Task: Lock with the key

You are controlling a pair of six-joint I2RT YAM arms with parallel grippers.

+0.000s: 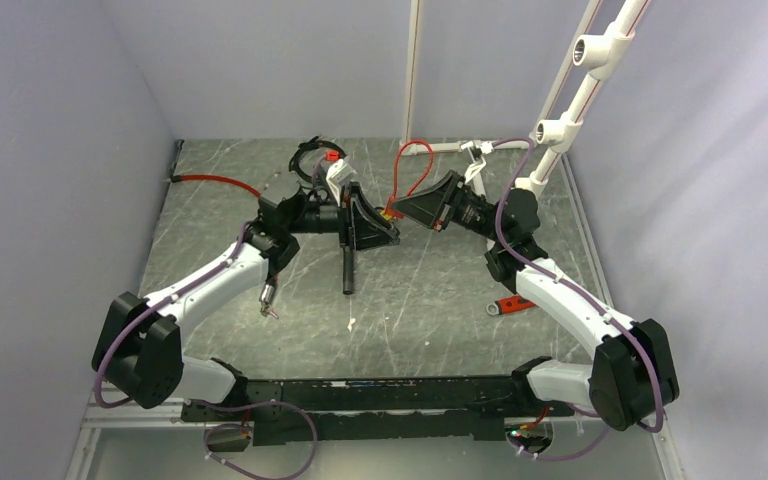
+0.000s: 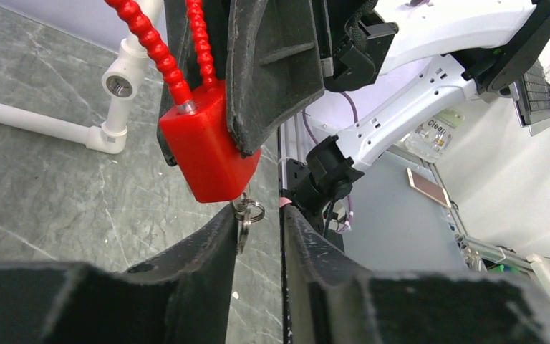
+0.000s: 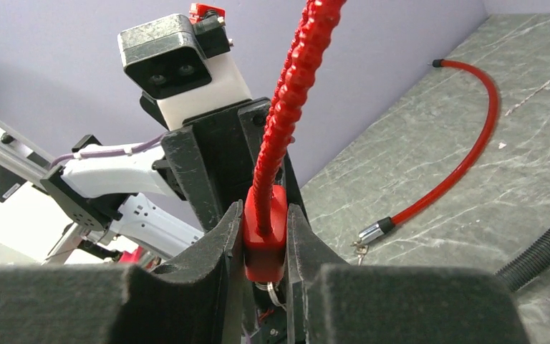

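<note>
A red padlock (image 2: 211, 147) with a beaded red cable shackle (image 3: 276, 132) is held up above the table. My right gripper is shut on it, a finger pressed to each side. From the lock's lower end sticks a key (image 2: 243, 233) carrying a small split ring (image 2: 251, 210). In the left wrist view my left gripper has its fingers parted just below the lock, with the key close to the left finger. Whether that finger touches the key cannot be told. From above, the right gripper's fingers hide part of the lock.
A red cable with a metal end (image 1: 268, 292) and small keys lies at the left. A black tube (image 1: 348, 270) is on the mid table, a black cable coil (image 1: 310, 150) behind. A red tool (image 1: 510, 306) lies at right. The front middle is clear.
</note>
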